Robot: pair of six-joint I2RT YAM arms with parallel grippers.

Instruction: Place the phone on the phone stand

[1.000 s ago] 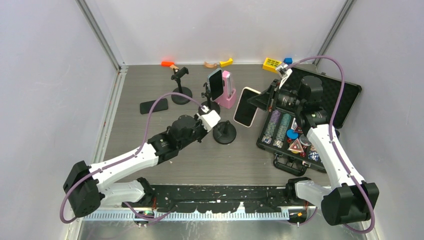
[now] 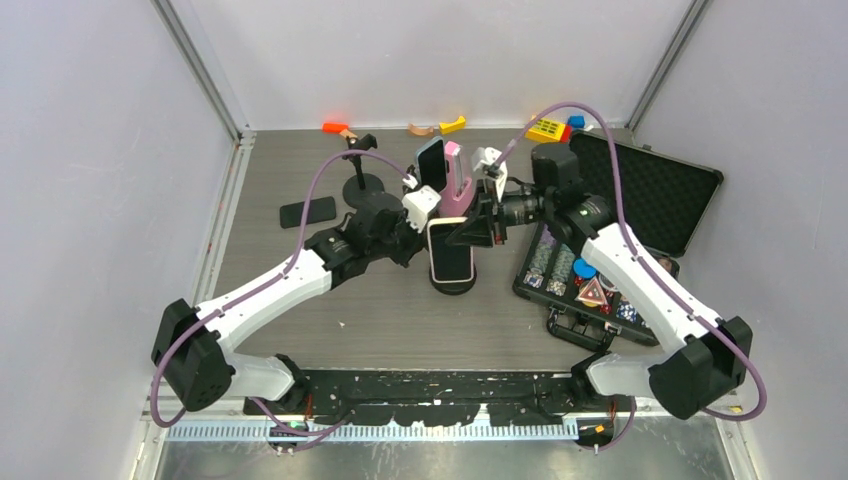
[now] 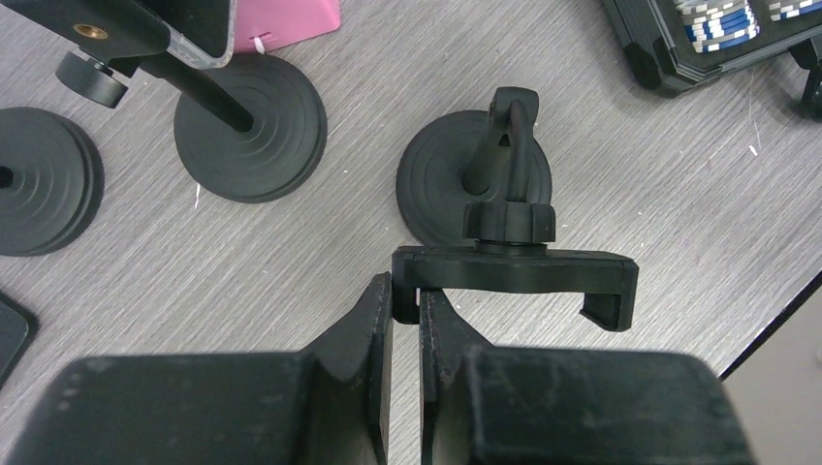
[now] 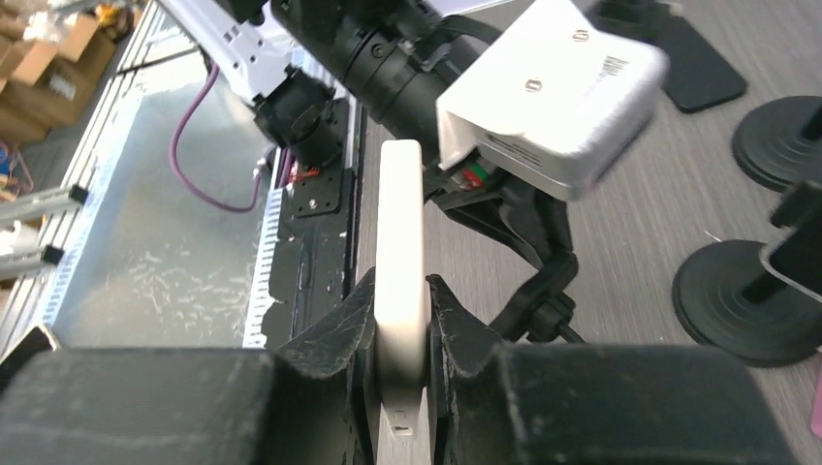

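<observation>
A white-edged phone [image 2: 450, 255] with a dark screen hangs over the middle phone stand in the top view, held by my right gripper [image 2: 478, 228]; in the right wrist view its pale edge [image 4: 399, 242] sits between the shut fingers. My left gripper is shut on the end of that stand's black holder bar [image 3: 523, 271], above its round base [image 3: 426, 179]. The phone covers most of the stand from above.
Two more stands [image 2: 362, 190] stand behind, one with a phone [image 2: 431, 162], beside a pink holder [image 2: 455, 200]. A black phone [image 2: 300, 213] lies left. An open case [image 2: 560, 300] fills the right. The front-left table is clear.
My right gripper has brought the phone left and down over the stand. My left arm has moved toward the back and right, its gripper on the stand's holder.
</observation>
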